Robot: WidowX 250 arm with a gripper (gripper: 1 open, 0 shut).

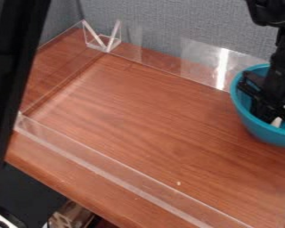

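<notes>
My black gripper (271,100) reaches down from the top right into a teal bowl (264,132) at the right edge of the wooden table (145,142). Its fingertips are low inside the bowl, beside a small pale object (276,122) that is mostly hidden. Whether the fingers are open or shut, and whether anything is between them, is hard to make out.
Clear acrylic walls (205,60) line the table, with a clear bracket (102,37) at the back left corner. A dark vertical post (8,71) fills the left edge. The middle of the table is clear.
</notes>
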